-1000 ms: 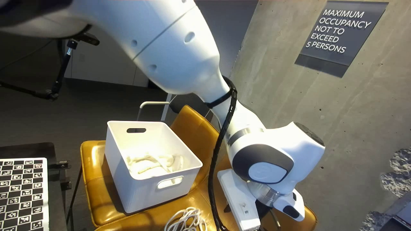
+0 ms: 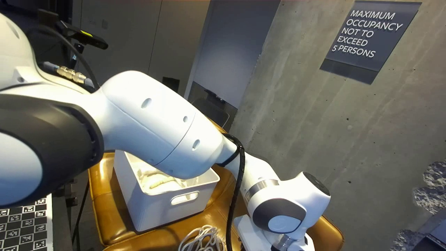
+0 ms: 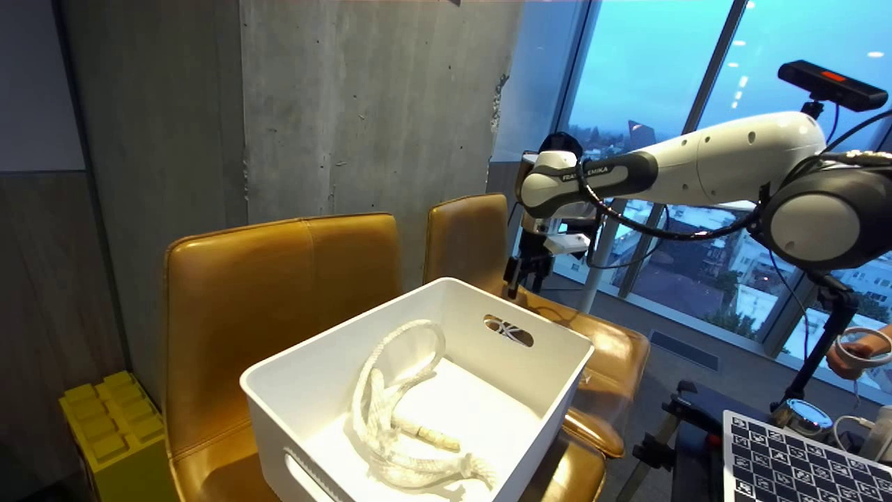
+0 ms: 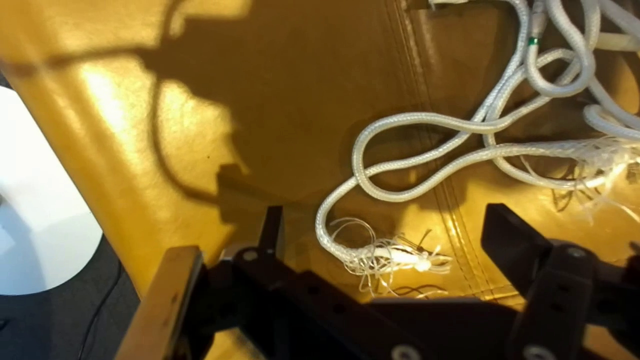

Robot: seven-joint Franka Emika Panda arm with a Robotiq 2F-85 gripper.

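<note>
Thin white cord [image 4: 432,120] lies in loose loops on the tan chair seat [image 4: 336,72], with a frayed end [image 4: 396,258] showing between my fingers in the wrist view. My gripper stands open over that end, its fingertips wide apart and nothing held. In exterior view 1 part of the cord [image 2: 202,239] shows beside the bin, while the fingers are out of frame. The gripper [image 3: 525,280] appears small over the farther chair in exterior view 2. A white bin [image 3: 276,418] holds a thicker cream rope [image 3: 380,410].
The bin stands on the neighbouring chair [image 3: 280,293], left of my gripper in exterior view 2. A concrete wall [image 2: 334,125] rises close beyond the arm. A patterned board [image 3: 803,460] lies at the right.
Across the last second the arm has come down, the forearm now crossing in front of the bin. The wrist has sunk toward the chair seat. Bin and cord look unmoved.
</note>
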